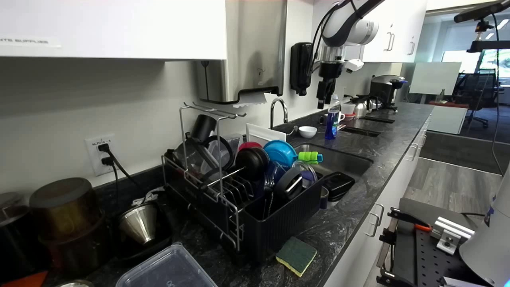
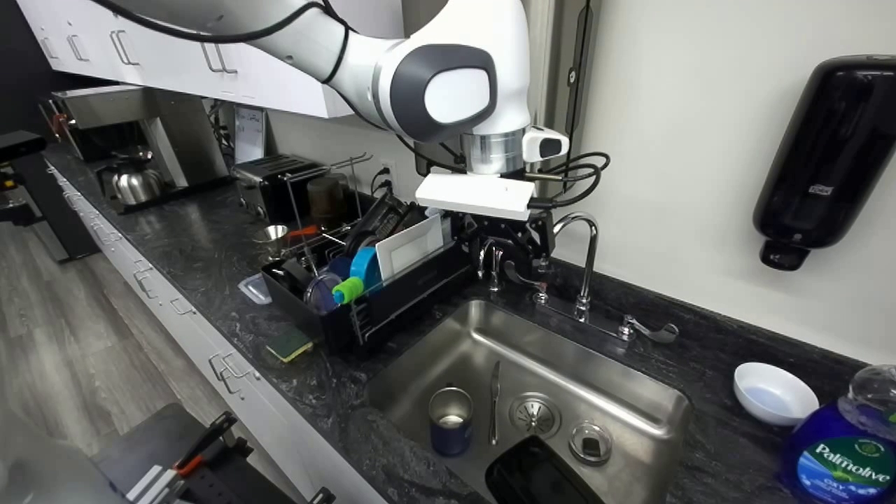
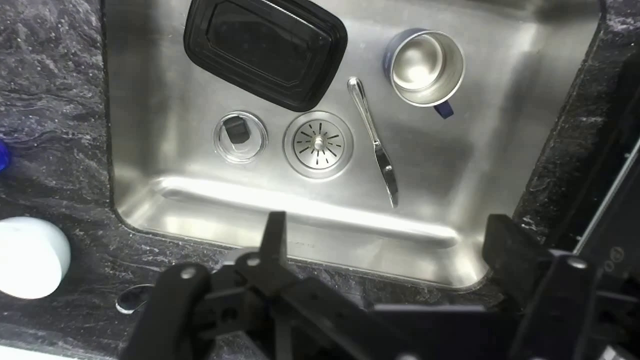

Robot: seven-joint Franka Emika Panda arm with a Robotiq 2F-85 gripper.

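My gripper is open above the back edge of the sink, with nothing between its widely parted fingers. In the sink (image 3: 468, 180) lie a black plastic container (image 3: 264, 48), a blue mug (image 3: 426, 66) with a bare metal inside, a table knife (image 3: 375, 141) and a small clear round lid or dish (image 3: 240, 138) with a dark piece on it. The knife rests between the drain (image 3: 318, 144) and the mug. From the side, the gripper (image 1: 325, 103) hangs well above the counter. None of the sink items touches it.
A full black dish rack (image 1: 287, 210) stands beside the sink. Behind the basin rises the faucet (image 2: 588, 252). A white bowl (image 2: 774, 393) and a blue soap bottle (image 2: 844, 445) occupy the counter on the other side. A sponge (image 1: 296, 256) lies near the counter's front edge.
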